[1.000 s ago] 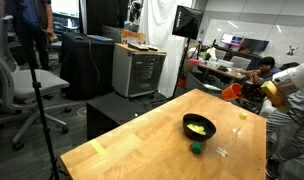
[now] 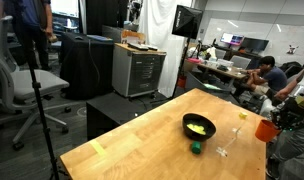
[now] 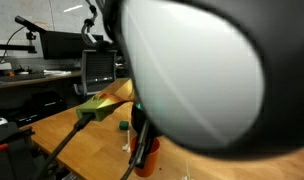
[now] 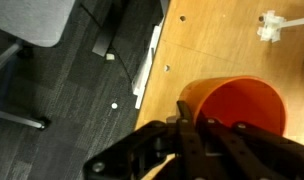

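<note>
An orange cup (image 2: 265, 130) is upright near the right edge of the wooden table in exterior view 1. My gripper (image 2: 278, 122) is shut on its wall from the right. In the wrist view, the open mouth of the cup (image 4: 242, 104) faces the camera, with the dark fingers (image 4: 185, 112) at its near rim. Exterior view 2 shows the cup (image 3: 146, 160) low beneath the large white arm. Whether its base touches the tabletop I cannot tell.
A black bowl (image 2: 198, 128) with yellow pieces in it sits mid-table, and a small green object (image 2: 196, 147) lies in front. Between bowl and cup lies a thin white item (image 2: 224, 151). The table's left part (image 2: 132, 148) is clear. Dark floor (image 4: 87, 90) lies beyond the edge.
The cup, held in my gripper, has come down from above the far right of the table and moved right, toward the edge. It was tilted a second ago and is now upright.
</note>
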